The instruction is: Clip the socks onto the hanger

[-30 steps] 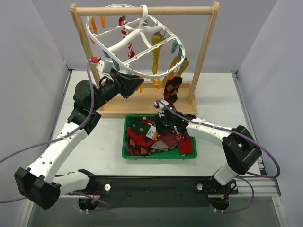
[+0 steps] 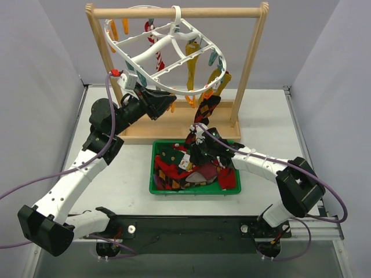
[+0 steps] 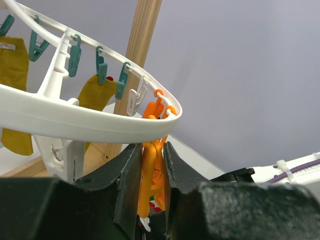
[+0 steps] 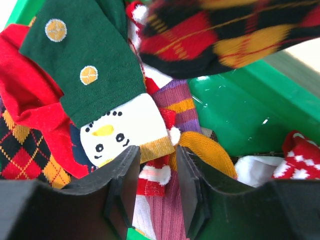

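Note:
The white hanger (image 2: pixel 148 75) carries orange and teal clips, some with socks. My left gripper (image 2: pixel 163 99) is at its lower rim, shut on an orange clip (image 3: pixel 148 180) in the left wrist view. An argyle sock (image 2: pixel 206 110) hangs below the right side of the hanger; a blurred argyle sock (image 4: pixel 225 30) crosses the top of the right wrist view. My right gripper (image 2: pixel 196 149) is low over the bin, open in the right wrist view (image 4: pixel 157 162), above a green snowman sock (image 4: pixel 115 130), with nothing clearly held.
The green bin (image 2: pixel 174 193) holds several red, striped and argyle socks. A wooden frame (image 2: pixel 252 52) supports the hanger, with its wooden base behind the bin. The white table (image 2: pixel 272 121) is clear at the right and left of the bin.
My right arm has shifted slightly over the bin, and the dangling argyle sock has swung to the left beside it. The left arm looks unchanged.

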